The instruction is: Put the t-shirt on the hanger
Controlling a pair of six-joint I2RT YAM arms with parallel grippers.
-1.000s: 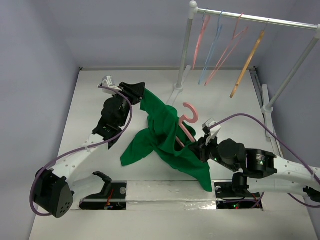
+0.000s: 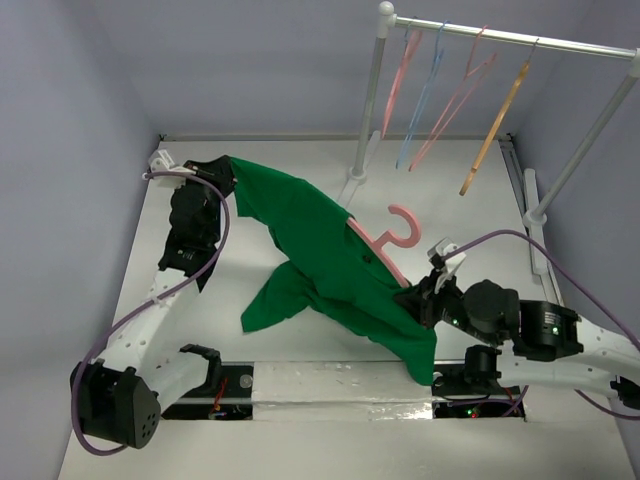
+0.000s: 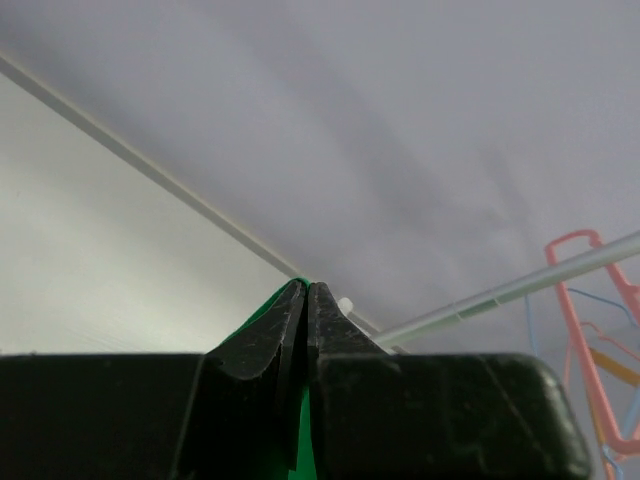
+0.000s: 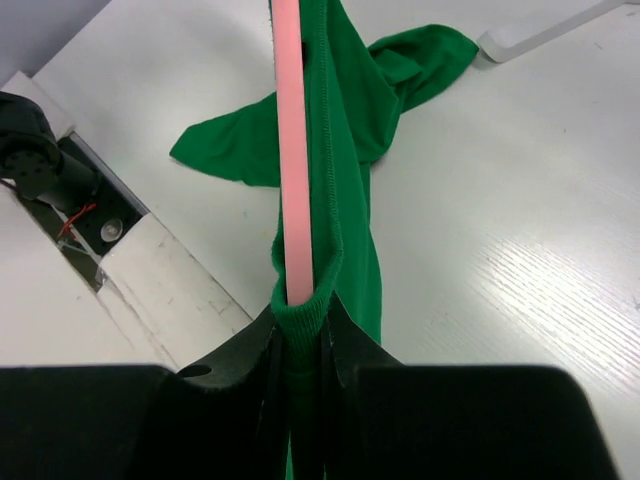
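The green t-shirt is stretched between both arms, with a loose part drooping to the table. A pink hanger pokes out of its collar, hook upward; the rest of its body is hidden by cloth. At the upper left, my left gripper is shut on one end of the shirt, green cloth showing between its fingers. On the right side my right gripper is shut on the shirt. In the right wrist view a pink hanger bar runs down into the green cloth just above the fingers.
A metal rack rail spans the back right, with several hangers on it, including an orange one. A white rack foot stands at the right. Pale tabletop is clear between shirt and rack.
My left gripper has moved left, drawing the shirt out taut. My right gripper has shifted slightly right, and the hanger has moved right and tilted.
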